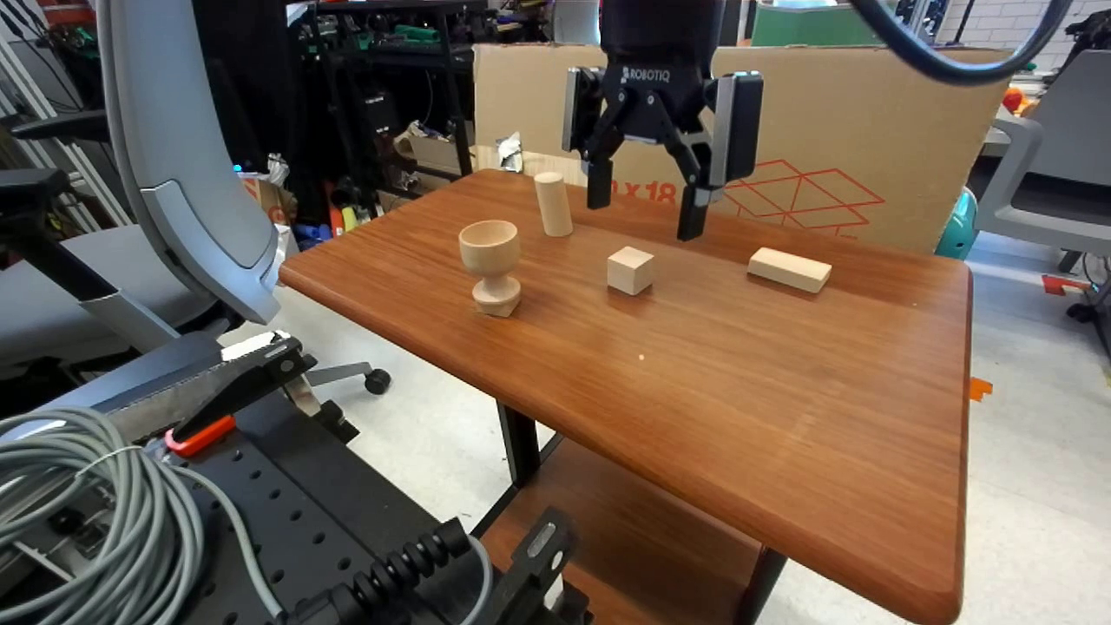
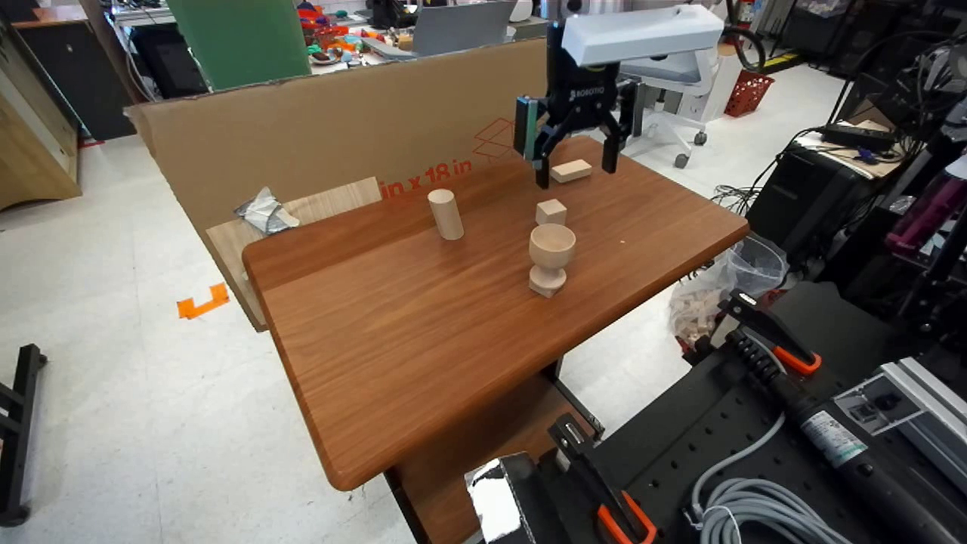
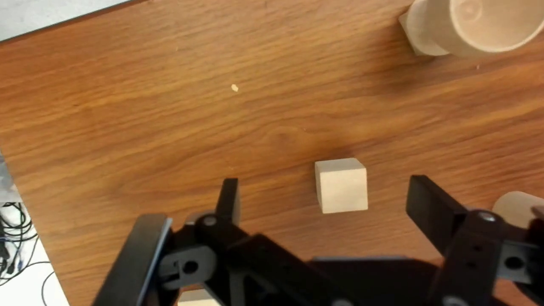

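Observation:
My gripper (image 1: 645, 219) hangs open above the table, nothing between its fingers. A small pale wooden cube (image 1: 630, 271) lies on the tabletop below it; in the wrist view the cube (image 3: 344, 190) appears between the two spread fingertips, a little nearer the right one. Left of the cube in exterior view 1, a wooden goblet-like cup (image 1: 489, 266) stands upright on a small wooden base piece. Toward the back edge is an upright wooden cylinder (image 1: 554, 204). On the right lies a flat rectangular block (image 1: 789, 270), partly hidden by the gripper in the wrist view.
The brown table (image 1: 792, 417) is otherwise bare along its front and right side in exterior view 1. A tall cardboard sheet (image 2: 317, 127) stands along the back edge. A black cart with clamps and a coiled cable (image 1: 94, 510) is in front.

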